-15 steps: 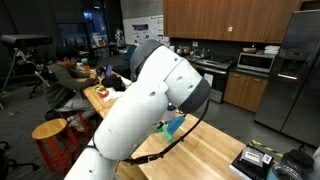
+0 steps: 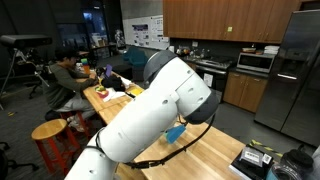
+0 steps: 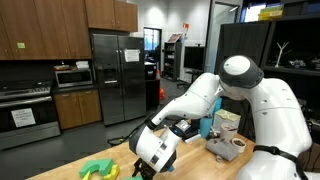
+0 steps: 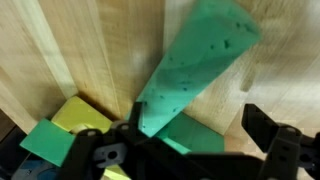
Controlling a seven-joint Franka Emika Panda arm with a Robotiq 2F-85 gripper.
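In the wrist view, a long green block [image 4: 185,68] lies slantwise on the wooden table. Its lower end reaches in between the fingers of my open gripper. Below it is another green piece [image 4: 190,130], partly covered by the gripper. A yellow block [image 4: 82,116] and a further green block [image 4: 48,141] sit at the lower left, close to the left finger. In exterior view 2 green blocks [image 3: 97,167] show at the table's front left, near my gripper. My arm hides much of the work area in exterior view 1.
Bare wooden table [image 2: 215,150] lies to the right of the arm in exterior view 1, with a dark box [image 2: 250,162] at its right edge. Exterior view 2 shows a blue cup [image 3: 206,128] and a folded grey cloth [image 3: 238,145] at the right.
Over the last second my arm has shifted lower and slightly to the right in exterior view 1. Nothing else there has visibly moved.
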